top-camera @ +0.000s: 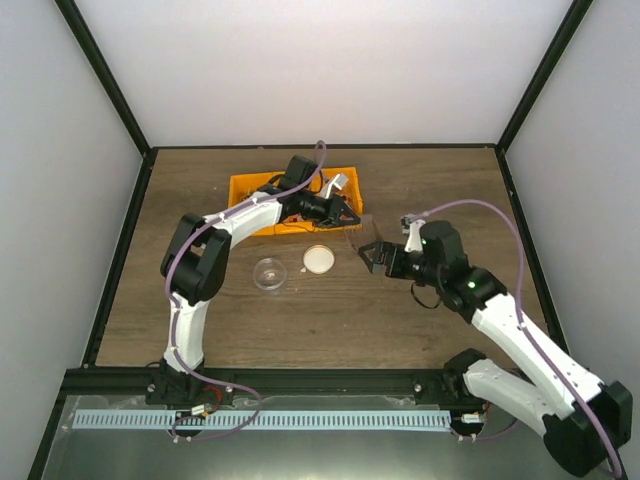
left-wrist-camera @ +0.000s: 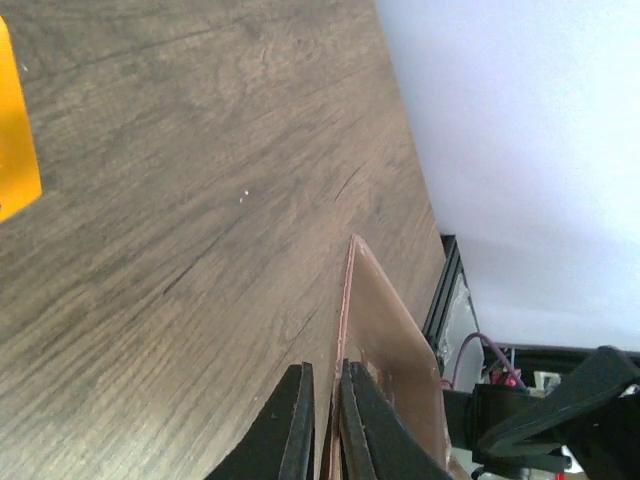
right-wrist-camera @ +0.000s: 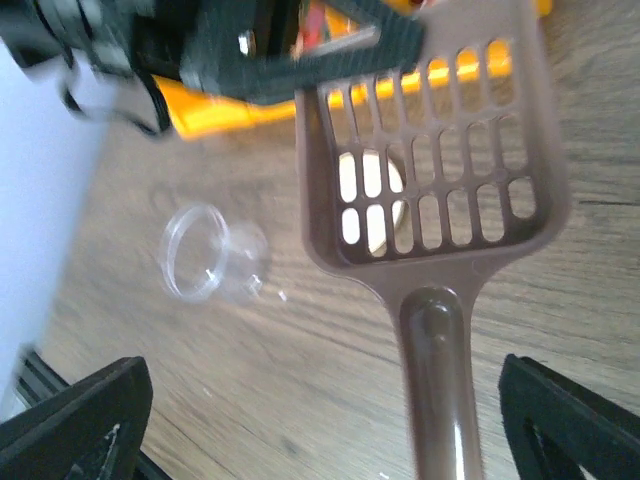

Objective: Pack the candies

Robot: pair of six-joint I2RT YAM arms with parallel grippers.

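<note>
A brown slotted spatula-like scoop point(right-wrist-camera: 440, 190) is held in the air by its head, with my left gripper point(top-camera: 355, 221) shut on the head's edge. In the left wrist view the scoop point(left-wrist-camera: 385, 340) rises from between the two black fingers. Its handle hangs toward my right gripper, whose fingers stand wide open on either side with nothing gripped. A clear round jar point(top-camera: 269, 274) and a pale round lid point(top-camera: 319, 259) lie on the table. In the orange bin point(top-camera: 238, 190) several small coloured items show, partly covered by my left arm.
The wooden table point(top-camera: 300, 325) is bare in front of the jar and lid, and also at the far right. The bin stands at the back, under the left forearm. Both hands are close together near the table's middle.
</note>
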